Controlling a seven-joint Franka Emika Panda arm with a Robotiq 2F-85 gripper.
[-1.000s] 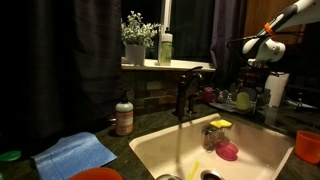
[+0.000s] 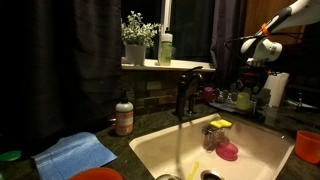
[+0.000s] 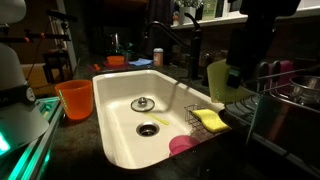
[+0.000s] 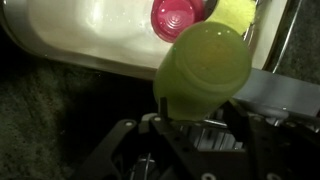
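A yellow-green cup [image 4: 205,68] stands out in the wrist view, its round end towards the sink and its other end between the fingers of my gripper. Whether both fingers press on it I cannot tell. In exterior view 2 the same cup [image 3: 226,82] shows beside the dark gripper [image 3: 238,72], over the dish rack side of the sink. Exterior view 1 has the cup [image 2: 243,101] below the arm at the far right, with the fingers too small to make out.
The white sink [image 3: 112,125] holds a pink bowl [image 3: 181,144]. A yellow sponge [image 3: 211,120] sits on a wire holder at its edge. The metal dish rack [image 3: 300,125] stands close to the gripper. An orange container [image 3: 75,100] is across the sink.
The arm's end has shifted slightly over the last second, near the rack. The cup stays almost in the same place; sink and counter look the same.
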